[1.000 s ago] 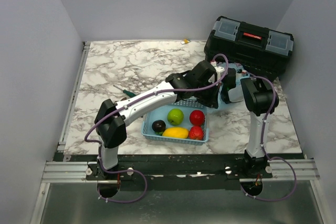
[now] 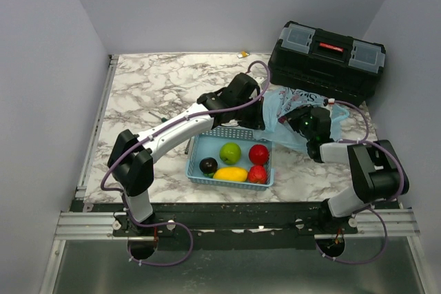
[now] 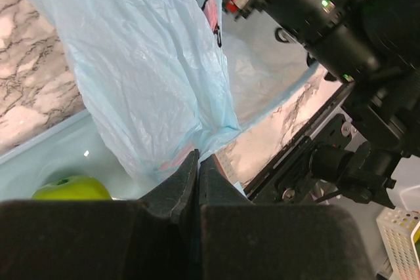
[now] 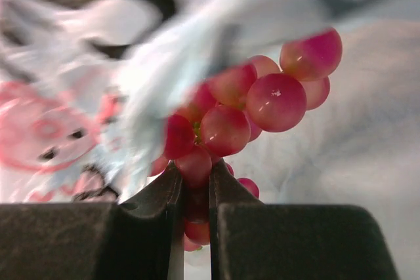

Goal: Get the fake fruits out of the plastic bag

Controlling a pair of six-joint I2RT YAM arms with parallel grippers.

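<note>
The light-blue plastic bag (image 2: 295, 139) is spread between both arms at the right of the table. In the left wrist view my left gripper is shut on the edge of the bag (image 3: 131, 63). A bunch of red grapes (image 4: 276, 102) fills the middle of the right wrist view. My right gripper is shut on these grapes, its fingers around part of the bunch. Bag film with printed figures lies close on the left and above them. From above, the grapes (image 2: 282, 120) show only as a small reddish patch by the right gripper (image 2: 286, 120).
A blue basket (image 2: 195, 170) in the middle holds a green apple (image 2: 230, 153), red fruits (image 2: 259, 154), a yellow fruit (image 2: 231, 174) and a dark fruit (image 2: 208, 165). Behind the bag stands a black toolbox (image 2: 327, 60). The table's left side is mostly clear.
The left gripper shifted left earlier, bag edge still held, opening the bag wider.
</note>
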